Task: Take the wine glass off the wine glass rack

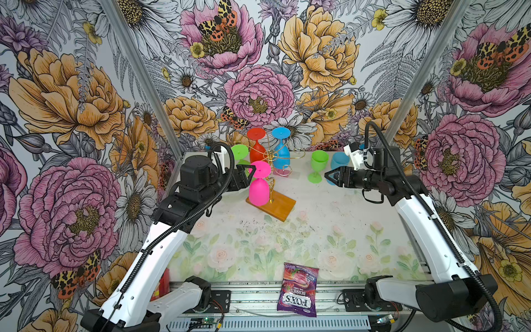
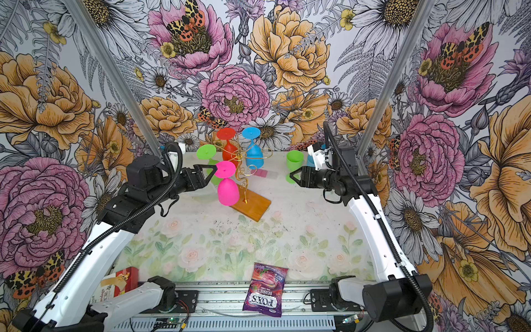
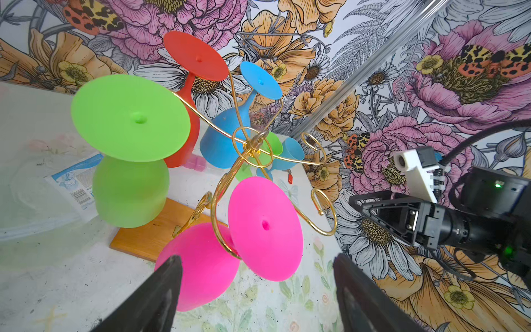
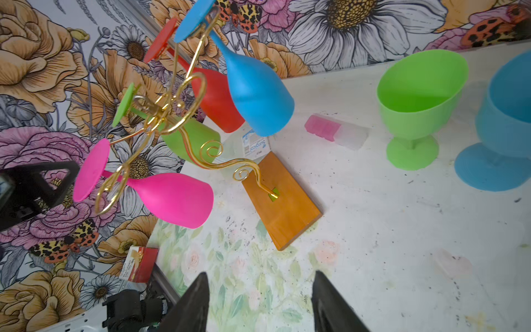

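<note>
A gold rack (image 4: 166, 124) on a wooden base (image 4: 287, 204) holds upside-down glasses: pink (image 1: 259, 191), green (image 3: 131, 193), red (image 1: 256, 149) and blue (image 1: 281, 152). My left gripper (image 1: 250, 172) is open beside the pink glass's foot; in the left wrist view that foot lies just beyond its fingers, nothing between them. My right gripper (image 1: 332, 176) stands open right of the rack, in front of upright glasses, with nothing between its fingers.
A green goblet (image 4: 412, 116) and blue goblet (image 4: 500, 127) stand upright at the back right. A candy bag (image 1: 297, 287) lies at the front edge. The table between the rack and the candy bag is clear.
</note>
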